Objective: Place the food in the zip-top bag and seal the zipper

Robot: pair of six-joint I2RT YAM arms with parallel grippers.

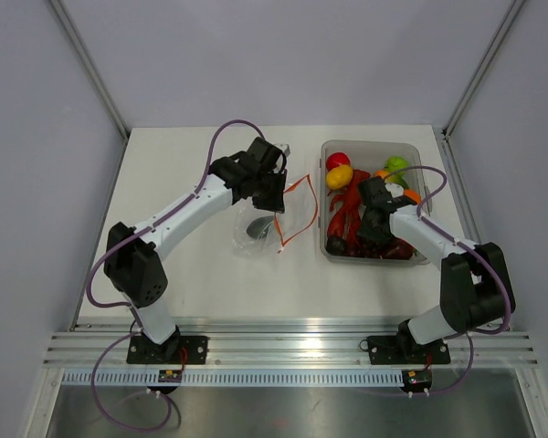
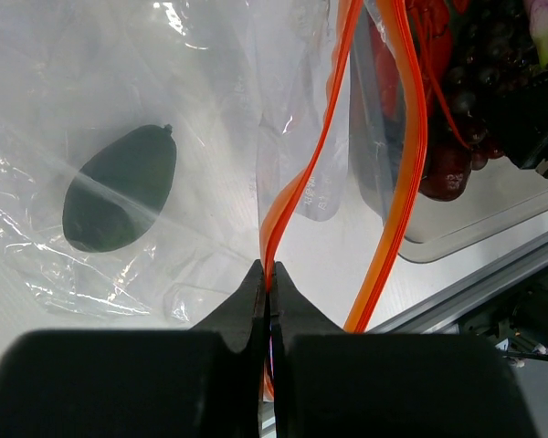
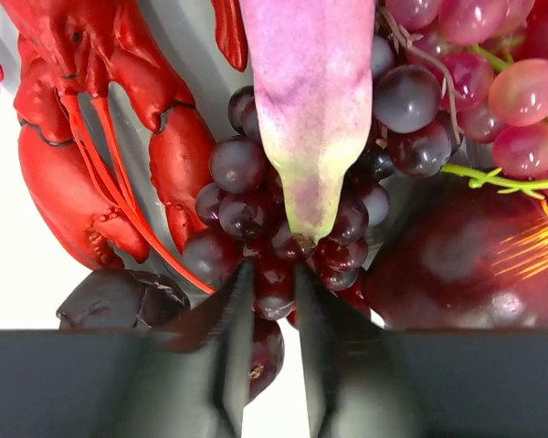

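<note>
The clear zip bag with orange zipper edges lies left of the food tray, a dark green avocado-like item inside. My left gripper is shut on the bag's orange edge, holding it up. My right gripper is low over the tray, its fingers part open above dark grapes. A pink-purple eggplant-like item lies just beyond the fingertips; whether anything is between them is unclear in the blur.
The tray also holds a red lobster, pink grapes, a dark red onion-like item and bright fruit. The table is bare in front of and left of the bag.
</note>
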